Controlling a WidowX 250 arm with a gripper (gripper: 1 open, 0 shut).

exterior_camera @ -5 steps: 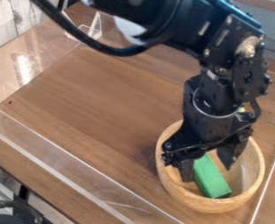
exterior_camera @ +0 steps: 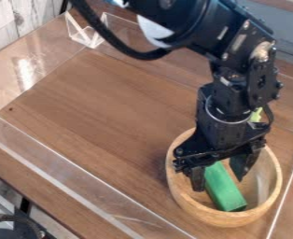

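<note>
My gripper (exterior_camera: 219,168) is down inside a round light wooden bowl (exterior_camera: 187,194) at the lower right, its fingers apart on either side of a green oblong block (exterior_camera: 227,192) that lies in the bowl. The upper end of the block is partly hidden by the gripper, and whether the fingers touch it I cannot tell.
The wooden table (exterior_camera: 93,112) is clear to the left and middle. Clear edging runs along its left and front sides. A small green-yellow thing (exterior_camera: 257,116) shows behind the arm.
The arm and gripper have shifted very slightly; the block and bowl look the same.
</note>
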